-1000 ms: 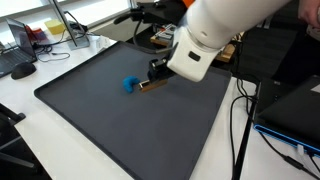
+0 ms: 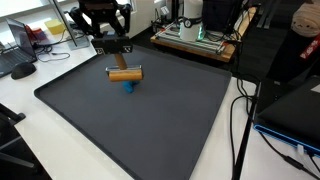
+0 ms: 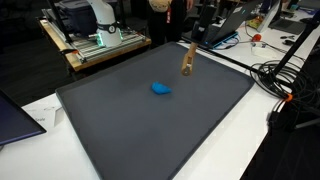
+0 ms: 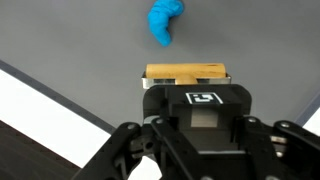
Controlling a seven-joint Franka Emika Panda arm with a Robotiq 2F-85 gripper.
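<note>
My gripper [image 2: 113,46] is shut on the upright handle of a wooden mallet-like piece. Its light-brown cylindrical head [image 2: 125,74] hangs below, sideways, with a pale band along its upper side. In the second exterior view the wooden piece [image 3: 187,62] appears narrow, near the far part of the grey mat. In the wrist view the wooden head [image 4: 186,71] shows beyond the dark gripper body, which hides most of the grip. A curved blue object [image 3: 161,88] lies apart on the mat; the blue object [image 4: 163,20] is at the top of the wrist view.
The grey mat [image 3: 130,125] is mostly bare, with wide free room towards its near side. Black cables [image 3: 275,80] run beside it. A wooden-edged tray [image 3: 110,45] with tools stands past one corner.
In the first exterior view the gripper has carried the wooden piece leftward, and it now hangs higher in the picture, just above the blue object there. The blue object has stayed put.
</note>
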